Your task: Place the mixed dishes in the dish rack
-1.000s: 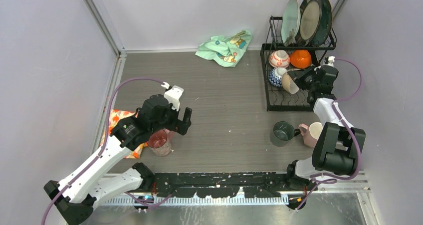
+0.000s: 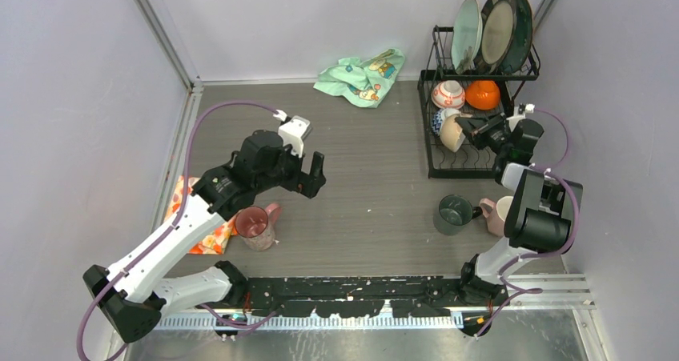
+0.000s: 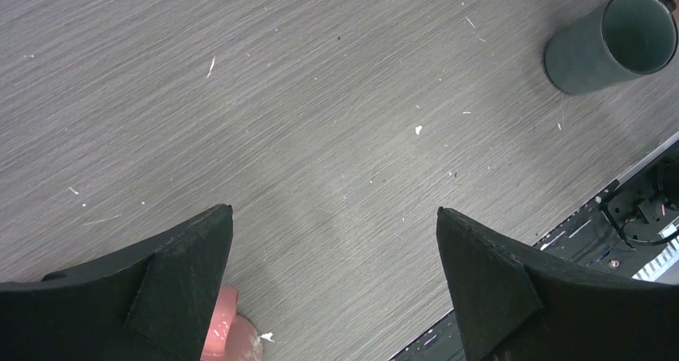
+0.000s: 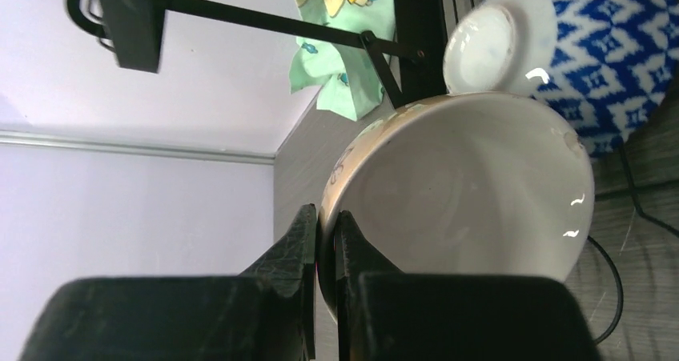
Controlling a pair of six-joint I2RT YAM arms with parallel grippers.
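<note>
On the dish rack (image 2: 432, 169) my right gripper (image 2: 463, 122) is shut on the rim of a cream bowl (image 4: 456, 185), which is tilted on its side beside a blue-patterned bowl (image 4: 600, 57). An orange bowl (image 2: 483, 94) and red-striped bowl (image 2: 447, 94) sit behind; plates (image 2: 467, 33) stand on the upper tier. My left gripper hangs open over bare table, empty. Below it to the left is a pink mug (image 2: 255, 230). A green mug (image 2: 453, 214) and a pink cup (image 2: 496, 218) stand in front of the rack.
A green printed cloth (image 2: 360, 78) lies at the back, an orange cloth (image 2: 208, 241) at the left under or beside the pink mug. The middle of the table (image 2: 352, 177) is clear.
My left arm has moved right, away from over the pink mug. My right gripper has shifted slightly left and toward the front with the cream bowl.
</note>
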